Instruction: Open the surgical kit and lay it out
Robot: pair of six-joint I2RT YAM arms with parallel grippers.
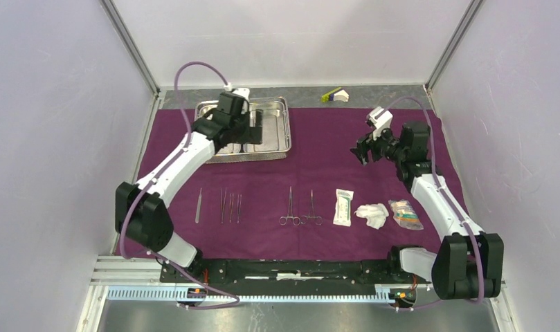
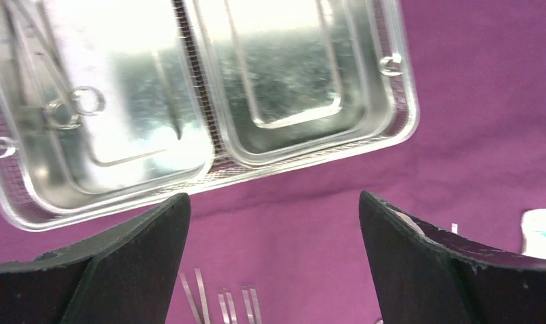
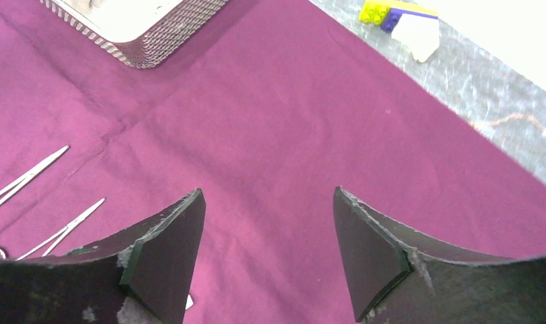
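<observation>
My left gripper hangs open and empty over the steel tray, whose left compartment holds one scissor-like instrument. On the purple cloth below lie slim instruments, two ring-handled clamps, a wrapped dressing, white gauze and a plastic bag of items. My right gripper hovers over bare cloth at the right, fingers apart, nothing between them.
Yellow, blue and white objects sit on the grey strip behind the cloth. The cloth right of the tray is clear. Walls stand on both sides and at the back.
</observation>
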